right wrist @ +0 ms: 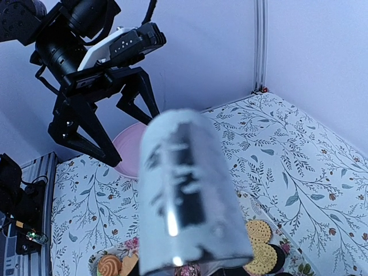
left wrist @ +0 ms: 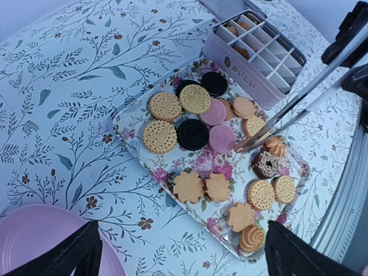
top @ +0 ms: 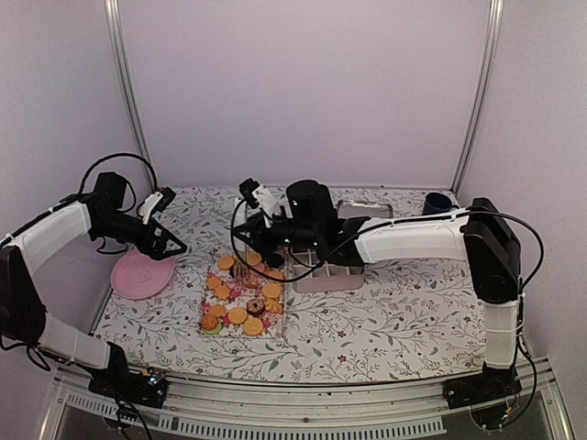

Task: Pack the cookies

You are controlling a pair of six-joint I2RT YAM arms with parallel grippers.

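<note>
My right gripper [top: 264, 246] is shut on long tongs, whose pale handle [right wrist: 187, 190] fills the middle of the right wrist view. The tong tips reach down over the cookies on a floral tray [left wrist: 198, 217]; whether a cookie is between them I cannot tell. Among the cookies are a black one [left wrist: 193, 134], a pink one [left wrist: 222, 138] and a chocolate ring [left wrist: 265, 165]. To the right of the tray stands a pink box [left wrist: 233, 68] with white dividers, a few cookies in its far compartments. My left gripper [top: 172, 249] stands open and empty above a pink plate [top: 143, 276].
At the back lies a grey metal tray [top: 365, 205], partly behind the right arm. A dark blue mug [top: 437, 203] stands at the far right. The patterned tabletop is clear at front right.
</note>
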